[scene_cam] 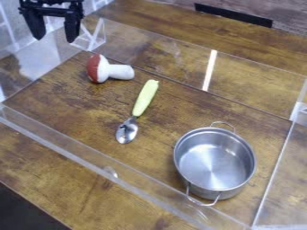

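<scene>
My black gripper [52, 22] is at the top left edge of the view, fingers apart and empty, above and left of a red-and-white mushroom-shaped object [108, 69] lying on the wooden surface. A spoon [128, 129] with a pale yellow-green handle lies in the middle. A steel pot [214, 165] with two handles stands at the lower right.
Clear low walls [108, 175] border the wooden work area. A white strip [210, 70] lies toward the back right. Bare wood is free left of the spoon and between mushroom and pot.
</scene>
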